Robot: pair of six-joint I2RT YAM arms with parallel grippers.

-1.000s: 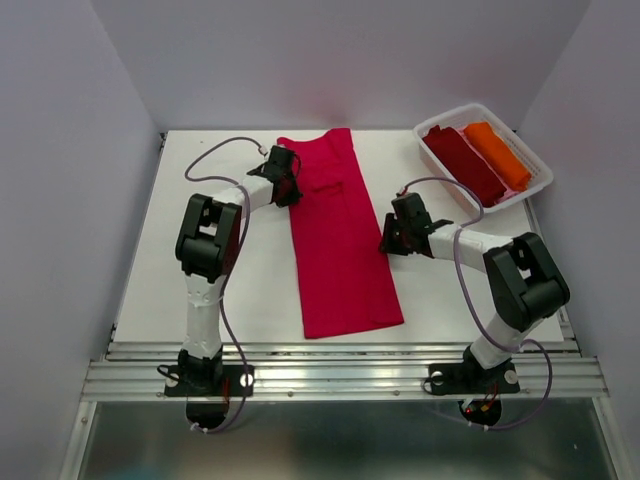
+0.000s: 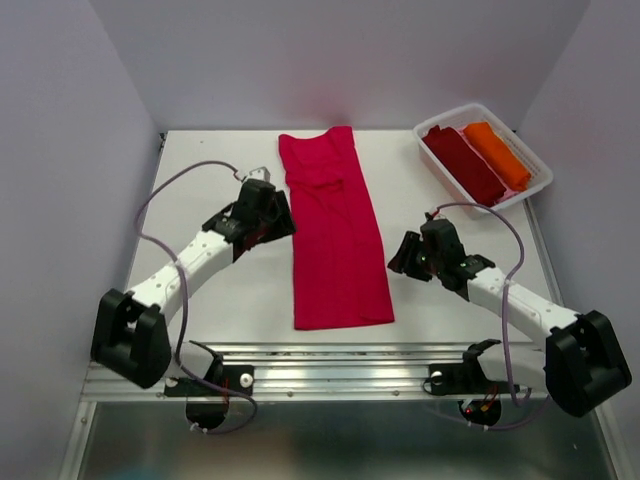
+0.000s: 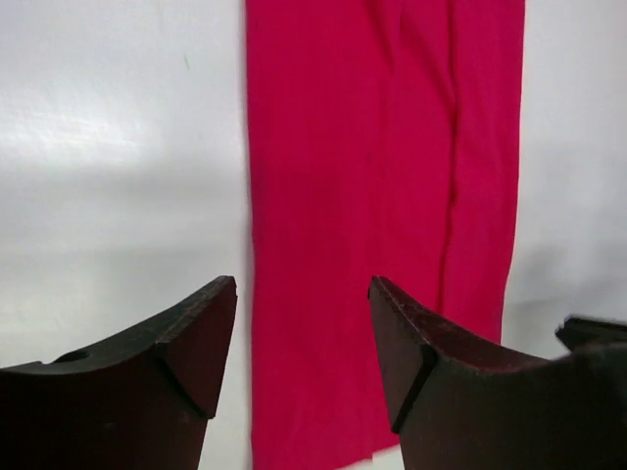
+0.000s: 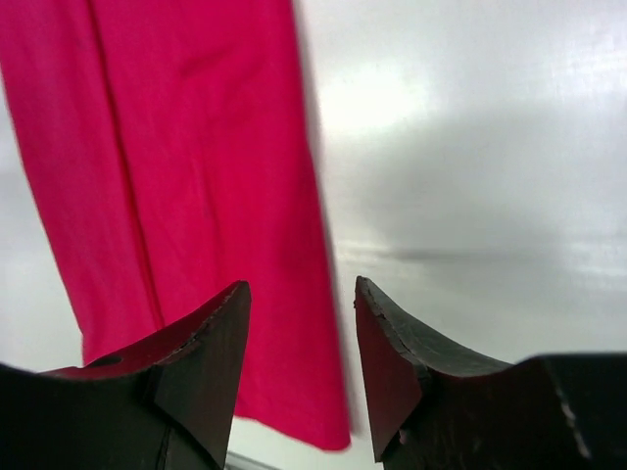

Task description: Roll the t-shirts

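A crimson t shirt (image 2: 338, 240) lies flat on the white table as a long, narrow folded strip, running from the back edge toward the front. Fold lines run down its length, and its far end is slightly uneven. Left of the strip, my left gripper (image 2: 287, 214) hovers open near its edge; in the left wrist view nothing is held between the fingers, only the shirt showing below. On the right side my right gripper (image 2: 398, 258) is also open, just off the cloth's edge, its fingers (image 4: 220, 343) empty.
At the back right stands a white bin (image 2: 535, 182) holding a dark red folded shirt (image 2: 463, 165) and an orange one (image 2: 497, 155), with some pink cloth between them. Bare table (image 2: 225, 305) lies to both sides of the strip. Walls enclose the back and sides.
My left gripper has come away from the shirt's far left edge, back toward the front. The right gripper has shifted slightly frontward. The shirt's near end has swung a little left, straightening the strip.
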